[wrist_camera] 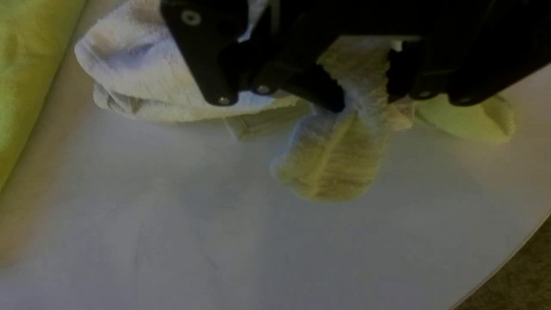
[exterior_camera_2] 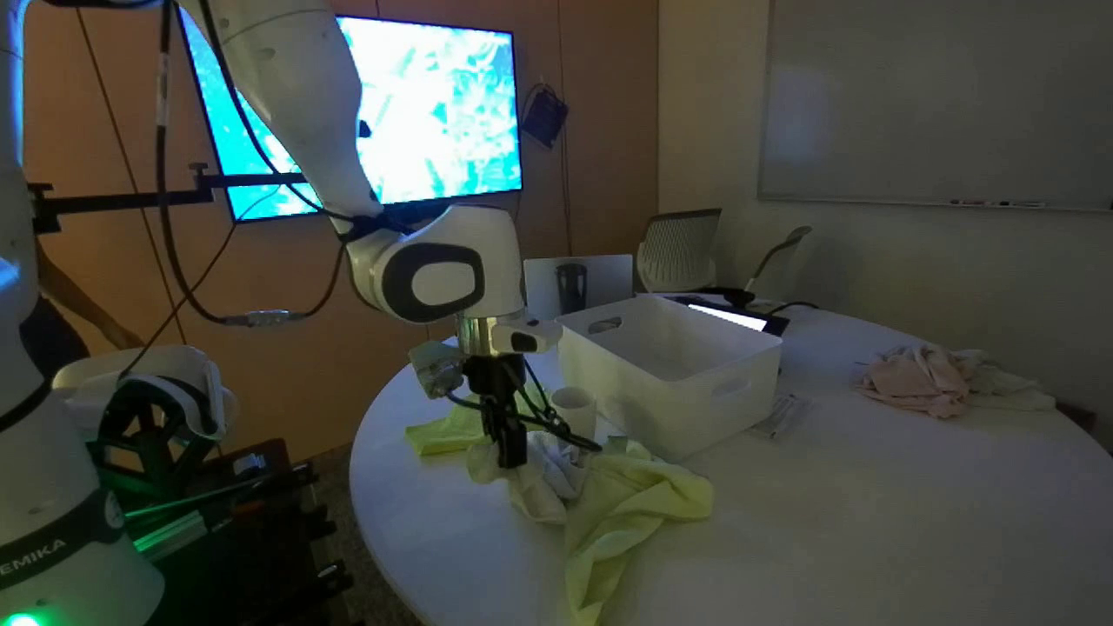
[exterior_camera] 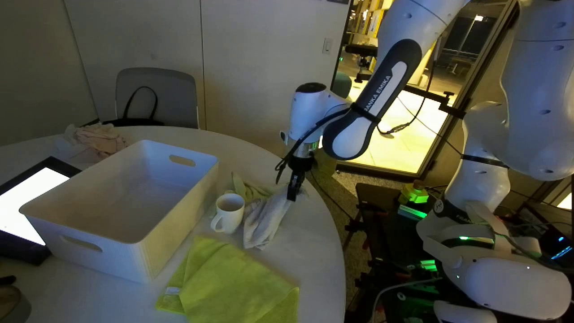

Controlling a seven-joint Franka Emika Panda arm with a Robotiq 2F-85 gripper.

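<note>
The white cloth (exterior_camera: 263, 220) slants up from the table to my gripper (exterior_camera: 293, 198), which is shut on it. In the wrist view, a pinched fold of the white cloth (wrist_camera: 330, 160) passes between the fingertips of the gripper and sticks out past them. The cloth's lower part still rests on the table beside the white mug (exterior_camera: 229, 213). From the other side, the gripper (exterior_camera_2: 511, 459) appears just above the cloth heap, the mug (exterior_camera_2: 575, 410) close behind it.
A large white bin (exterior_camera: 97, 242) stands left of the mug. One yellow-green cloth (exterior_camera: 236, 282) lies spread at the front; another yellow-green cloth (exterior_camera: 247, 191) lies behind the mug. Pinkish cloths (exterior_camera_2: 918, 381) lie across the table. The table edge curves close by on the right.
</note>
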